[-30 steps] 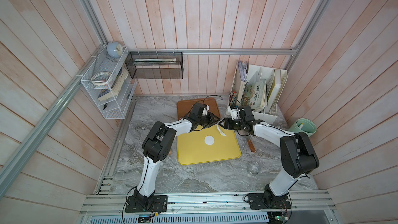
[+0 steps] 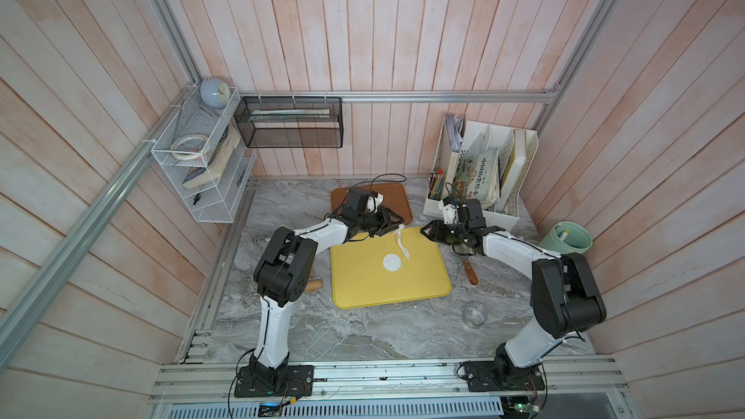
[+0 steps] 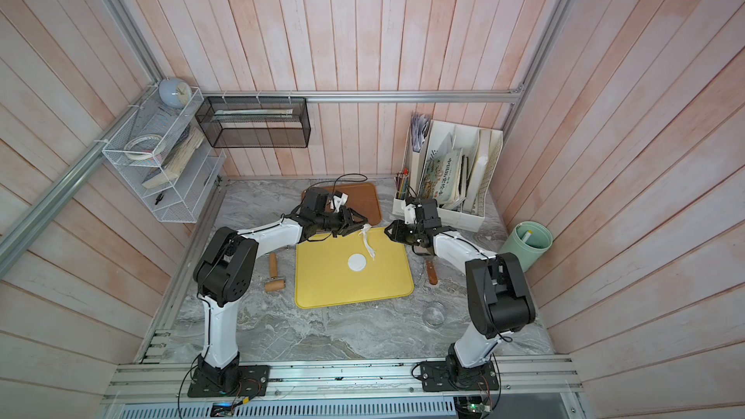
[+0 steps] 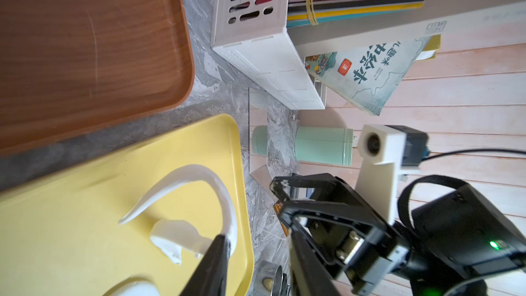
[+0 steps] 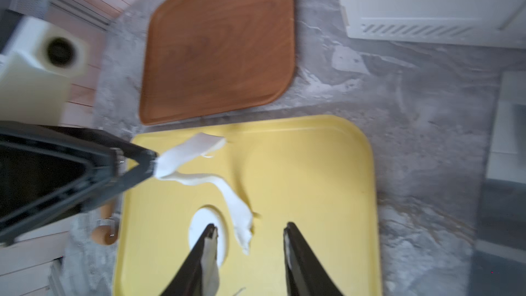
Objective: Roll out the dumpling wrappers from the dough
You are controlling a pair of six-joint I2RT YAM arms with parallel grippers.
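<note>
A long white dough strip [image 5: 236,208] hangs from the fingertip of my left gripper [image 2: 401,224], above the back of the yellow tray [image 2: 353,287]. In the left wrist view the dough [image 4: 191,173] curls against one finger; the two fingers stand apart, so the gripper is open with the strip clinging to it. My right gripper is open, its fingers apart, just right of the strip and not touching it. On the tray lies a flat round white dough disc [image 2: 392,262].
A brown tray [image 5: 219,49] lies behind the yellow one. Left of it is a wooden rolling pin [image 3: 274,284]; at its right, a wooden-handled tool [image 2: 470,271] and a glass bowl [image 2: 474,313]. A white file box [image 2: 481,163] stands back right. The tray's front is clear.
A second ago, my right gripper was close to the strip; it has since backed off to the right. The left gripper has shifted left, the strip going with it.
</note>
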